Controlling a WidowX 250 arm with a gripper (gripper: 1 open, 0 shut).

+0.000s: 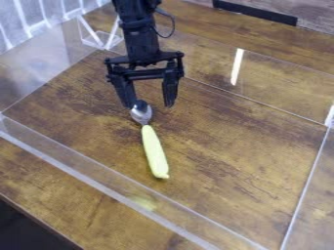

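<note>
My black gripper (147,94) hangs in the upper middle of the camera view, open, its two fingers spread above and to either side of the bowl of a silver spoon (141,112). The spoon has a long pale yellow handle (155,151) that points toward the front, lying on the wooden table (235,156). Nothing shows between the fingertips.
Clear transparent panels (39,68) border the work area on several sides. A white frame piece (97,37) stands behind the arm at the back left. The table right of the spoon is bare.
</note>
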